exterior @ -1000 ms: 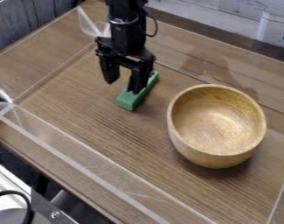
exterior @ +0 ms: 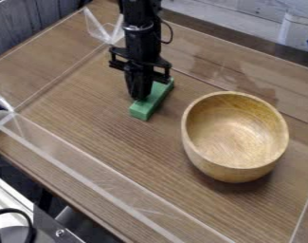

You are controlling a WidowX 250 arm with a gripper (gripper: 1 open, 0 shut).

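The black gripper (exterior: 141,87) reaches down from the top centre onto a green rectangular block (exterior: 153,103) on the wooden table. Its tip is at the block's upper left part and looks shut, with nothing clearly between the fingers; whether it touches the block cannot be told.
A large wooden bowl (exterior: 235,133) stands to the right of the block. The table (exterior: 93,157) is bare to the left and front. A cable lies at the lower left corner, and a white panel is at the top right.
The gripper's fingers, spread wider earlier, have come together and now sit over the block's left part. The block and bowl look about where they were.
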